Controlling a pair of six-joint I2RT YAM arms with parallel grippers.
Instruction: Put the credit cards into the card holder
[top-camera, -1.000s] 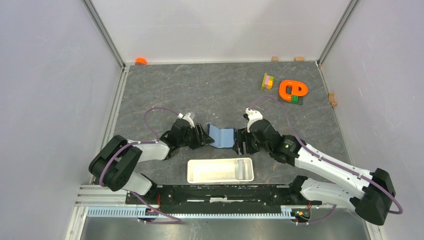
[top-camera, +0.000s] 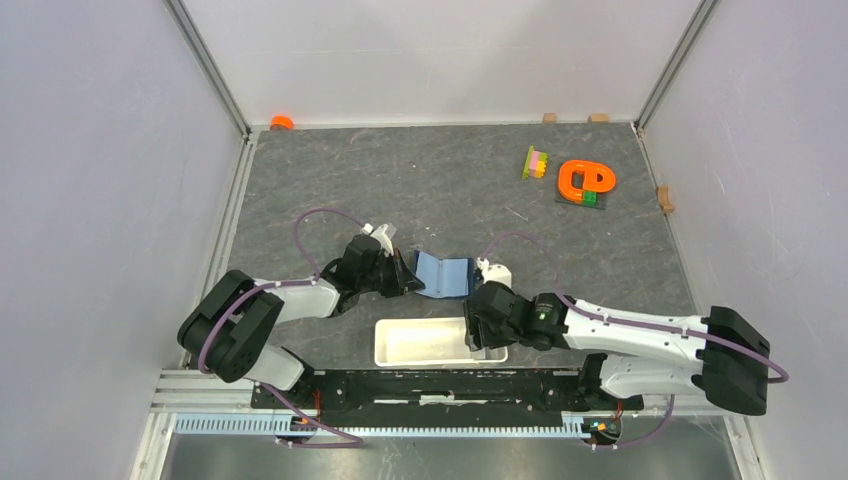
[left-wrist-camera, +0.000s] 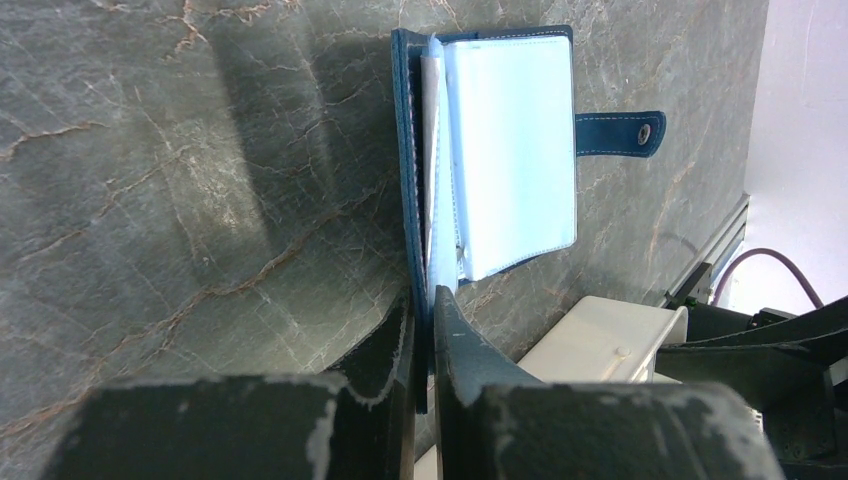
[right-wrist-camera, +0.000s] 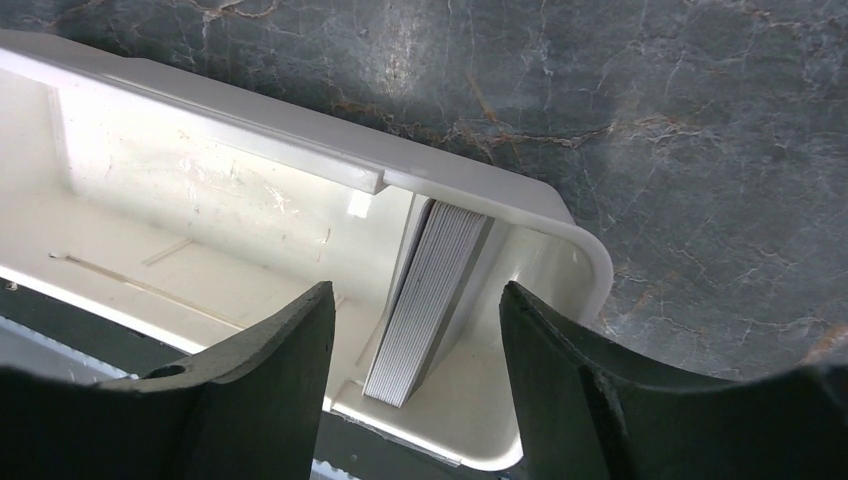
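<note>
The blue card holder (top-camera: 442, 276) lies opened on the table, its pale inner sleeves (left-wrist-camera: 512, 150) facing up and a snap strap (left-wrist-camera: 622, 134) out to one side. My left gripper is shut on the holder's near-upright cover edge. A stack of grey-white cards (right-wrist-camera: 428, 300) stands on edge at the right end of the white tray (top-camera: 424, 342). Over that end hangs my right gripper, its fingers spread on either side of the stack without touching it. In the top view the right gripper hides most of the cards.
Toy blocks (top-camera: 536, 162) and an orange letter-shaped toy (top-camera: 586, 180) sit at the back right. An orange piece (top-camera: 281, 122) lies at the far left corner. Apart from the toys at the back right and the orange piece in the far left corner, the back and middle of the table (top-camera: 390, 180) are clear.
My right gripper has moved from beside the card holder toward the front, over the tray's card end. My left gripper has closed on the holder's left edge.
</note>
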